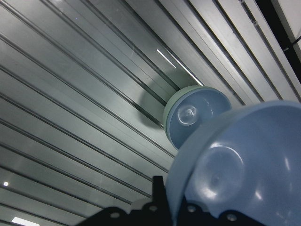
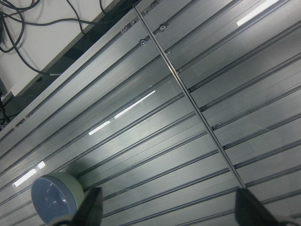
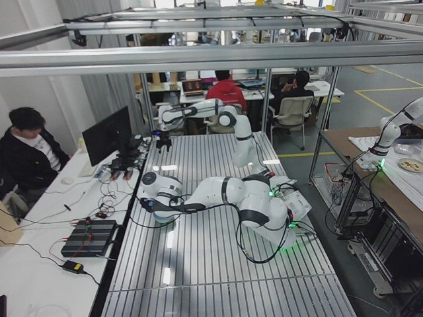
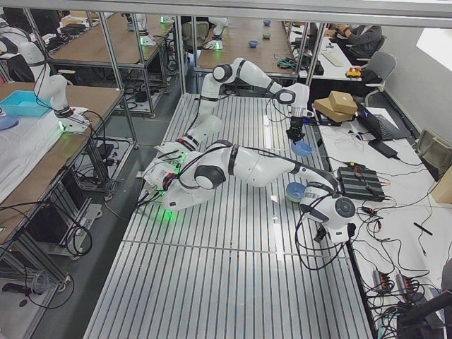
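Observation:
My left gripper (image 4: 295, 131) is shut on the rim of a blue bowl (image 4: 301, 148), which fills the lower right of the left wrist view (image 1: 249, 169). Beyond it on the slatted metal table, two nested bowls, a blue one inside a pale green one, show partly behind the held one; they also appear in the camera right view (image 4: 295, 194). My right gripper is raised and open, nothing between its fingers, with those two nested bowls (image 2: 52, 197) at the lower left of its view.
A white side desk (image 3: 59, 277) with monitor, black boxes and cables runs along one long edge of the table (image 4: 212, 296). Both arm bases sit along the other edge. Much of the slatted surface is clear.

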